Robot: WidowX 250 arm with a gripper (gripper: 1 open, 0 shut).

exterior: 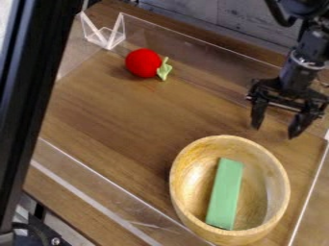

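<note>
My black gripper (276, 119) hangs low over the right side of the wooden tray floor, open, with nothing between its fingers. Below it, at the bottom right, a pale wooden bowl (189, 183) holds a green rectangular block (224, 192). A red round toy vegetable (142, 63) with a small green leafy top lies at the upper left, apart from the gripper.
A clear plastic holder (103, 34) stands in the top left corner. Clear low walls edge the tray floor (129, 115), whose middle is free. A dark frame fills the left edge, and a grey wall runs along the back.
</note>
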